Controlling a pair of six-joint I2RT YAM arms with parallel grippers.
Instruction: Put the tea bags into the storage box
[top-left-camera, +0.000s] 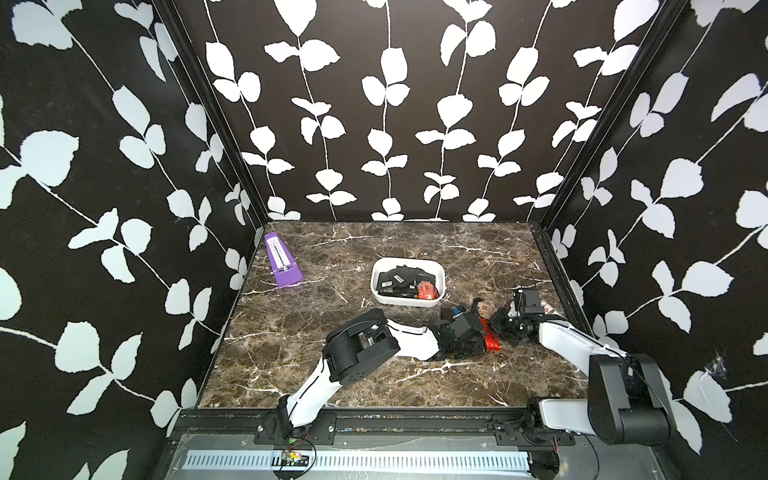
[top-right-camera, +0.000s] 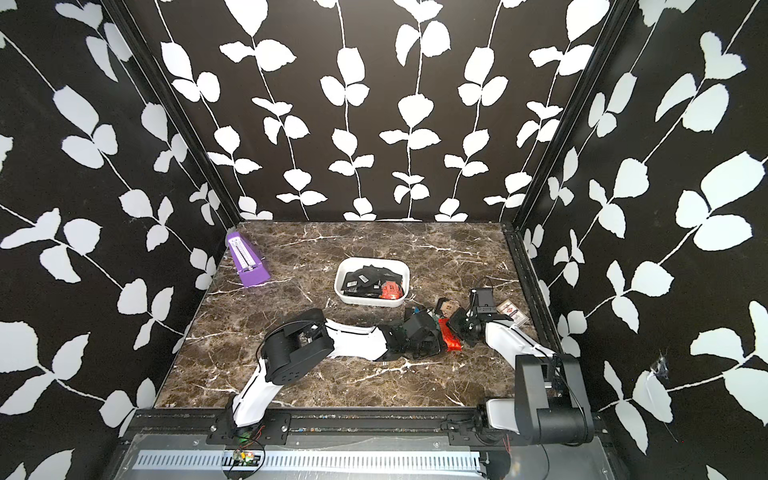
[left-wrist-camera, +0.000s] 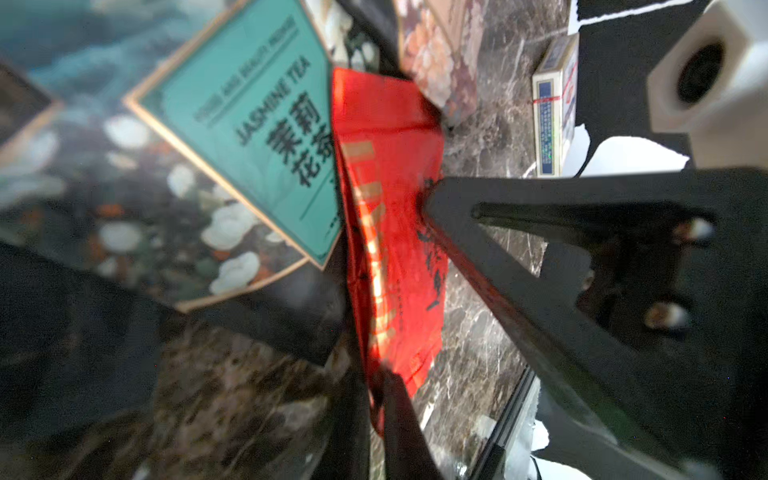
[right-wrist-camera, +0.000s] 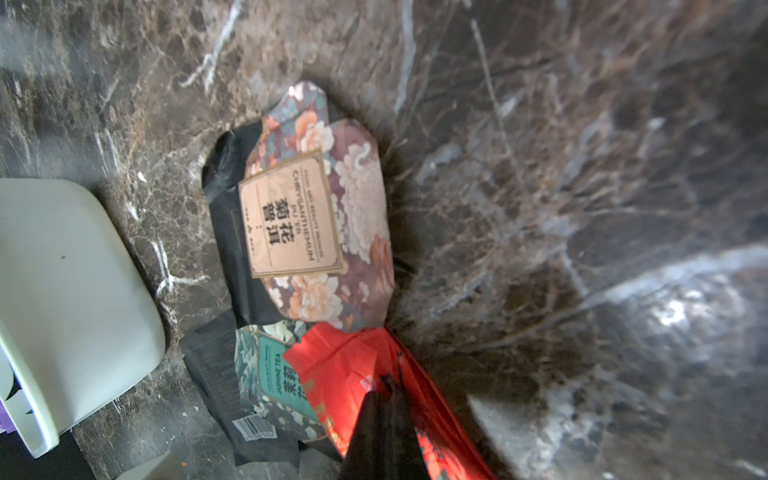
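A red tea bag (left-wrist-camera: 400, 232) stands between my two grippers, right of the box. In the left wrist view, a narrow gap separates the fingers of my left gripper, with the bag's lower corner between their tips. My right gripper is shut, its tips pinching the creased red foil. A teal-labelled jasmine tea bag (left-wrist-camera: 264, 144) and a peach-labelled chrysanthemum bag (right-wrist-camera: 292, 216) lie close by on the table. The white storage box (top-left-camera: 408, 301) holds several black packets and a red one (top-left-camera: 427, 290).
A purple object (top-left-camera: 282, 260) stands at the back left. Near the right edge, partly behind the right arm, lies a small printed box (top-right-camera: 513, 312). Bare marbled table (top-left-camera: 320, 280) shows left of the storage box and along the back.
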